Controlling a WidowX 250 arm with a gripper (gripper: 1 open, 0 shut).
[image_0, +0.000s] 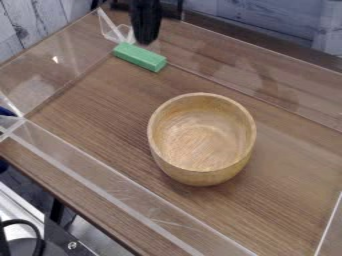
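My dark gripper (147, 36) hangs at the top of the view, above and just behind a green block (140, 57), with nothing visible between its fingers. The block lies on the wooden table near the back left, beside a small clear plastic piece (114, 32). The gripper's tips are small and dark here.
A large round wooden bowl (201, 165) stands right of centre. The table (94, 120) is otherwise largely bare, with clear edging along the left side and a dark gap beyond it at the lower left.
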